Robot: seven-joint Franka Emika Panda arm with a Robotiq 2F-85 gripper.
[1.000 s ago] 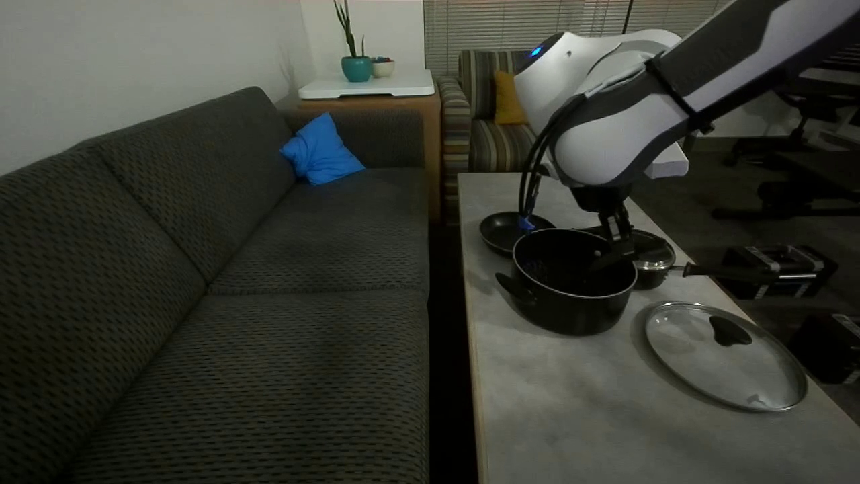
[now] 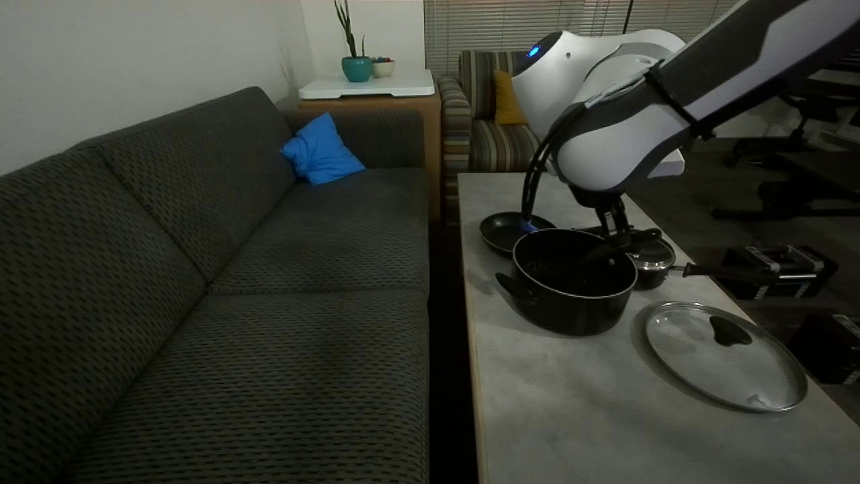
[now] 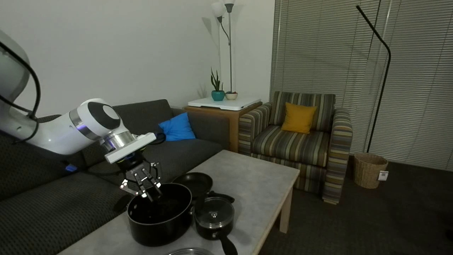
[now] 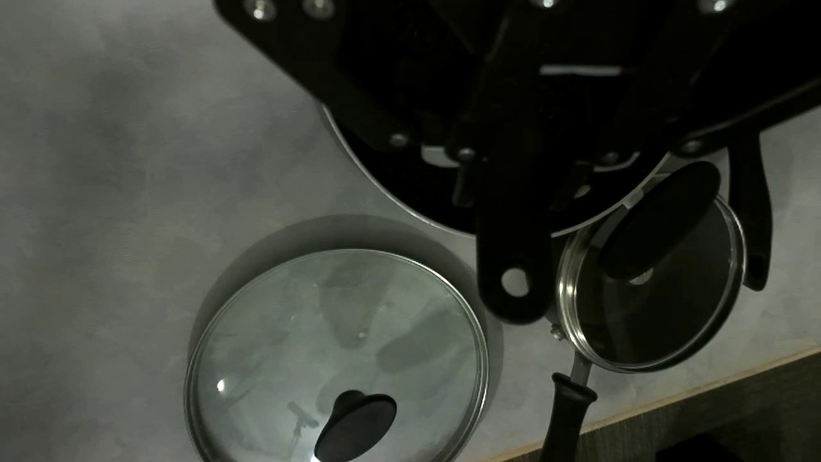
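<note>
In the wrist view my gripper is shut on a black utensil, whose handle (image 4: 513, 246) with a hole in its end sticks out below the fingers. The utensil's other end is lost in the dark, so its kind is unclear. The large black pot (image 2: 576, 310) stands on the table beneath my gripper (image 2: 619, 235), which reaches over the rim from the side of the smaller pot. From the second exterior view, the gripper (image 3: 152, 191) is at the mouth of the large pot (image 3: 159, 231), fingertips near its opening. The pot's inside is too dark to read.
A glass lid (image 2: 701, 367) lies beside the large pot. Close by stand a small lidded pot (image 3: 214, 212) and a frying pan (image 3: 197, 183). The near part of the grey table (image 2: 556, 411) is clear; a sofa (image 2: 322, 347) runs alongside.
The arm has shifted slightly and the gripper sits a little higher and to the left. The utensil's handle has shifted with it; pots and lid have stayed put.
</note>
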